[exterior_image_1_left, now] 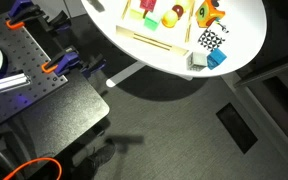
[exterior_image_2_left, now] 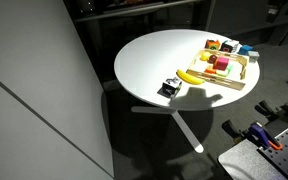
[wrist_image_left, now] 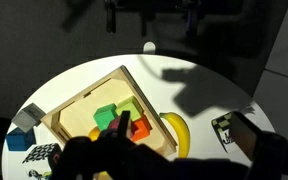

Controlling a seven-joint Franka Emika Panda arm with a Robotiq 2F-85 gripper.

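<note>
My gripper shows only in the wrist view, as dark fingers along the lower edge; they stand wide apart and hold nothing. Below it, a wooden tray (exterior_image_2_left: 224, 82) sits on the white round table (exterior_image_2_left: 149, 50). Inside the tray lie a green block (wrist_image_left: 105, 116), a red block (wrist_image_left: 140, 128) and other small coloured pieces. A yellow banana (exterior_image_2_left: 190, 77) lies beside the tray. Farther along the table is a black box with pale markings (exterior_image_2_left: 170, 87). The lower part of the tray is hidden by the gripper in the wrist view.
Past the tray's other side stand a grey cube (exterior_image_1_left: 197, 61), a blue cube (exterior_image_1_left: 217, 58), a checkered piece (exterior_image_1_left: 210, 39) and an orange piece (exterior_image_1_left: 212, 14). The robot's dark base platform (exterior_image_1_left: 69, 110) is near the table. Much of the tabletop is bare.
</note>
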